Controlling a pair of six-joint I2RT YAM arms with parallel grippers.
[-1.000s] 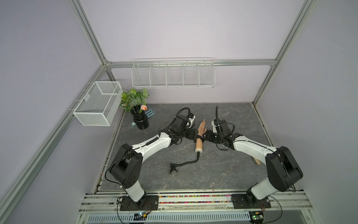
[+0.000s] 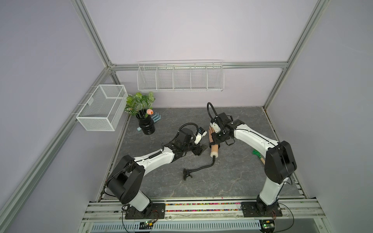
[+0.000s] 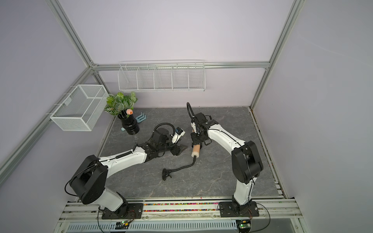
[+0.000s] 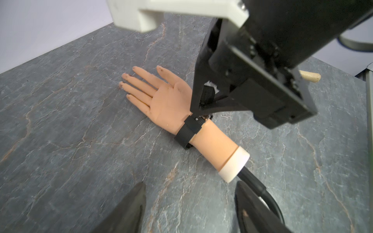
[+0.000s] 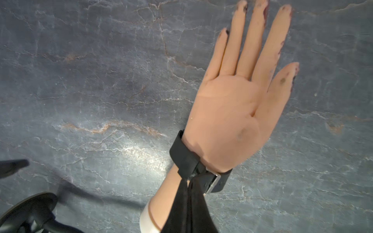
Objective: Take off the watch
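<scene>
A model hand [image 5: 229,116] lies palm up on the grey table, its fingers toward the back. Around its wrist is a black watch strap [image 5: 184,155] with a metal buckle [image 5: 211,182]. My right gripper is shut over the wrist, its tips overlapping the strap in the right wrist view. Nothing shows between them, and whether they touch the strap cannot be told. To the left of the hand, my left gripper stands open and empty, its fingers [image 4: 130,205] well apart. From above, the right gripper [image 2: 218,139] covers most of the palm and strap.
A black flexible stem [image 2: 204,167] runs from the forearm to a suction base [image 2: 186,174]. A vase of flowers [image 2: 146,123] stands at the back left, near a blue rack [image 2: 156,117]. A green-headed tool [image 2: 256,153] lies right. The front table is clear.
My right arm has swung left and over the palm. The hand, stem and base have shifted a little right. My left gripper moved back from the wrist.
</scene>
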